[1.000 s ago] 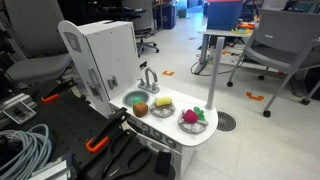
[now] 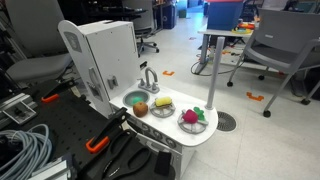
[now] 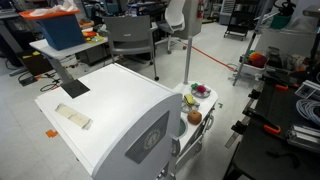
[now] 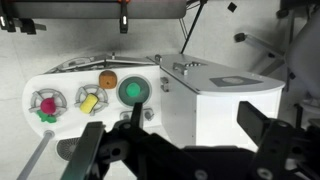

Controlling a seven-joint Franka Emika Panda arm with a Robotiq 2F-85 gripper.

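In the wrist view my gripper is open, its dark fingers (image 4: 133, 123) spread wide with nothing between them. Below it stands a white toy kitchen with a tall cabinet (image 4: 200, 125) and a lower counter (image 4: 75, 86). A small sink (image 4: 146, 91) in the counter has a green item (image 4: 133, 90) in it. Beside the sink is a round brown item (image 4: 108, 79). Two burners lie further along: a yellow item (image 4: 90, 103) is on one, and a red item (image 4: 47, 105) with green next to it is on the other.
A dark table (image 2: 62, 125) adjoins the kitchen, with coiled cables (image 2: 27, 155) on it. A grey chair (image 2: 277, 45) and a blue bin (image 2: 224, 14) stand further back. Open floor surrounds the kitchen's far side.
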